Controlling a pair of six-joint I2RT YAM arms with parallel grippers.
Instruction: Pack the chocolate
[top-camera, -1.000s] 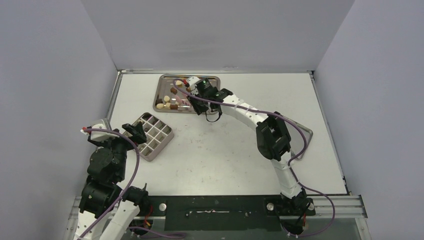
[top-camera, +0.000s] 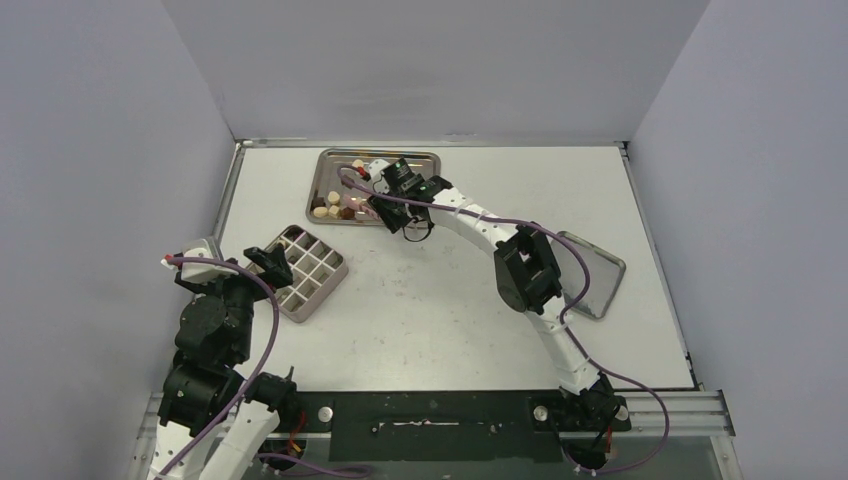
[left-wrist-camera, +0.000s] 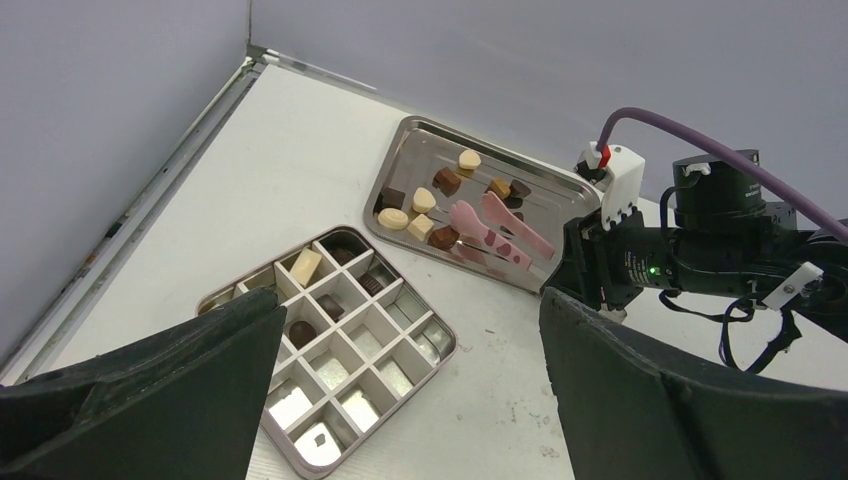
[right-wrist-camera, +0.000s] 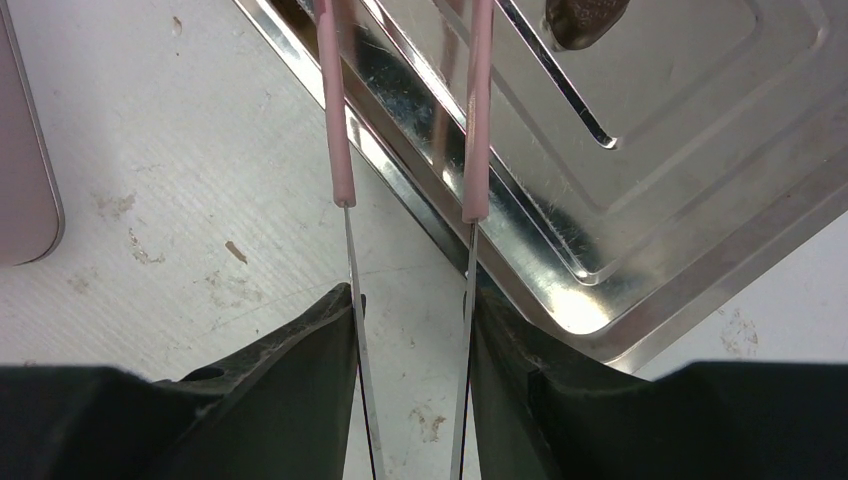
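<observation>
Chocolates lie on a steel tray (left-wrist-camera: 430, 150) at the back, among them a cream piece (left-wrist-camera: 393, 218) and a brown piece (left-wrist-camera: 445, 181). My right gripper is over the tray's near edge, part open, its two pink tong tips visible, with nothing seen between them. A grey compartment box (left-wrist-camera: 441, 352) sits front left of the tray, holding several chocolates in some cells, including a cream bar (left-wrist-camera: 305, 266). My left gripper stands open at the box's left side in the top view, nothing between its fingers.
An empty metal tray (top-camera: 605, 275) lies at the right. The middle and back right of the white table (top-camera: 420, 320) are clear. Grey walls bound the table at back and sides.
My right arm and gripper have shifted slightly left and toward the front over the tray. The left arm has not moved.
</observation>
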